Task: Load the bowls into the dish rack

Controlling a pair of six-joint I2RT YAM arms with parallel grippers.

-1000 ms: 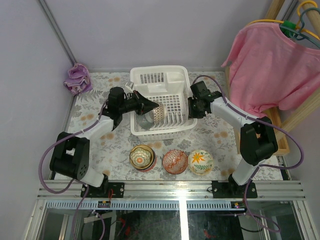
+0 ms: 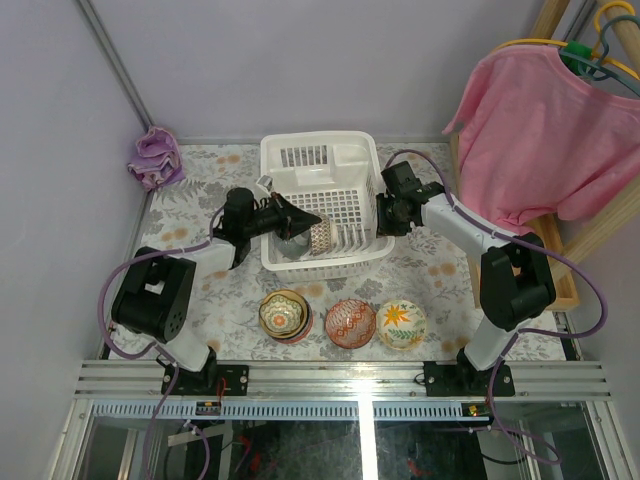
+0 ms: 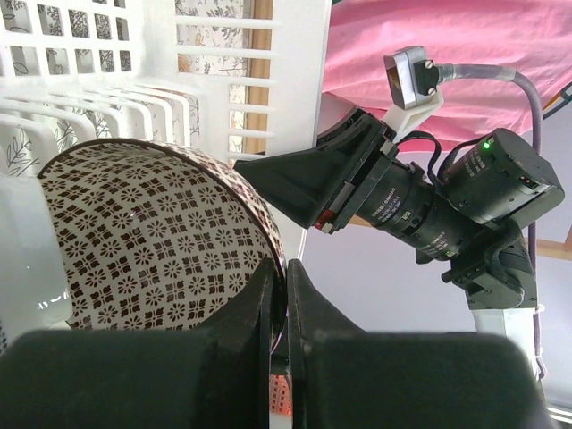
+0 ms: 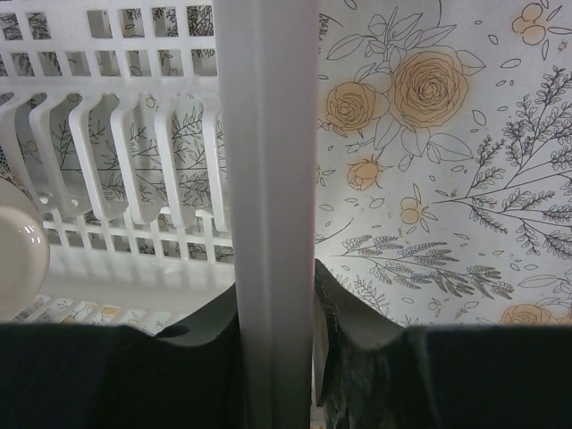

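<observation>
The white dish rack point(image 2: 315, 150) holds a patterned brown-and-cream bowl point(image 2: 322, 235) standing on edge among its tines, beside a greyish dish. My left gripper point(image 2: 287, 225) is over that bowl; in the left wrist view its shut fingertips point(image 3: 264, 308) are at the bowl's rim, and whether the rim is between them is unclear. My right gripper point(image 2: 383, 215) is shut on the rack's right rim point(image 4: 268, 179). In front of the rack sit a stack of bowls point(image 2: 285, 315), a red patterned bowl point(image 2: 350, 323) and a flowered bowl point(image 2: 401, 325).
A pink shirt point(image 2: 545, 130) hangs on a wooden stand at the right. Purple cloth point(image 2: 155, 157) lies at the back left. Floral table surface point(image 2: 200, 300) is clear left of the bowl stack.
My left arm has shifted slightly, its gripper moving a little toward the near side of the rack. The right arm and the bowls in front look unchanged.
</observation>
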